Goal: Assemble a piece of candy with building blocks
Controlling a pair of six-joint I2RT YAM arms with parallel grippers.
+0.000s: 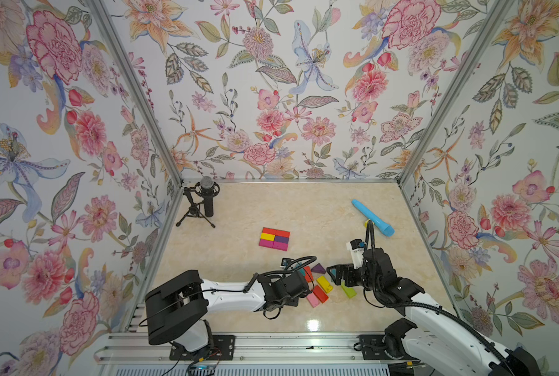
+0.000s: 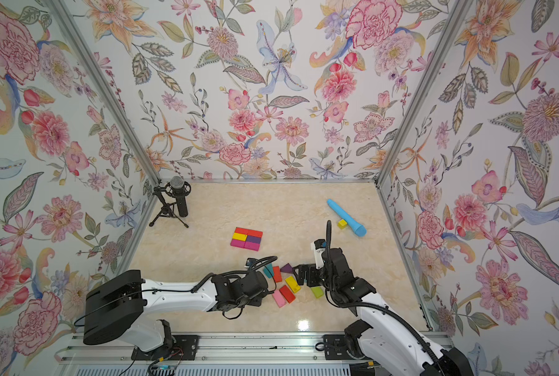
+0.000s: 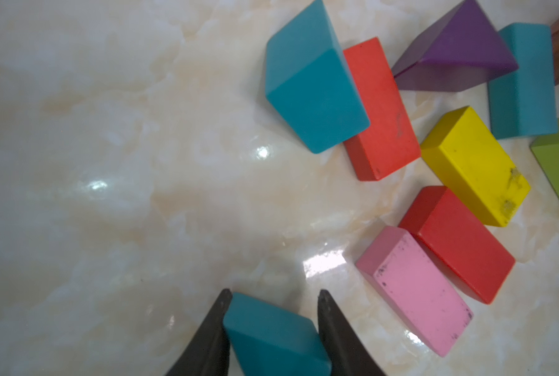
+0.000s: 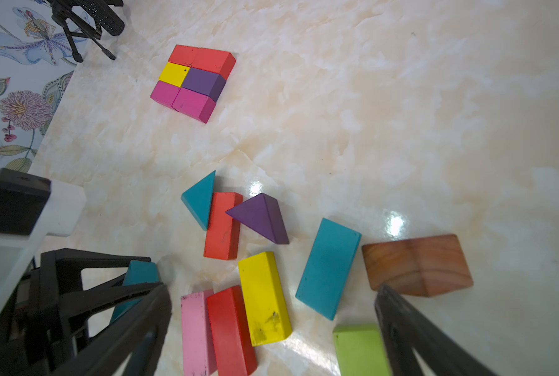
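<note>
Between the fingers of my left gripper a teal block point(image 3: 273, 338) is held, low in the left wrist view. My right gripper stands open with its fingers wide apart, over the loose blocks. Among these are a teal triangular block point(image 3: 317, 94), a red block point(image 3: 383, 112), a purple triangular block point(image 3: 458, 53), a yellow block point(image 3: 477, 166), another red block point(image 3: 458, 244), a pink block point(image 3: 417, 288), a teal rectangular block point(image 4: 328, 268), a green block point(image 4: 359, 351) and a brown wooden block point(image 4: 417, 265). A six-piece rectangle of red, yellow, purple and magenta blocks point(image 1: 274, 238) lies farther back.
A microphone on a tripod point(image 1: 205, 197) stands at the back left. At the back right lie a blue stick point(image 2: 346, 216) and a small yellow block point(image 2: 342, 223). Bare table surrounds the block rectangle.
</note>
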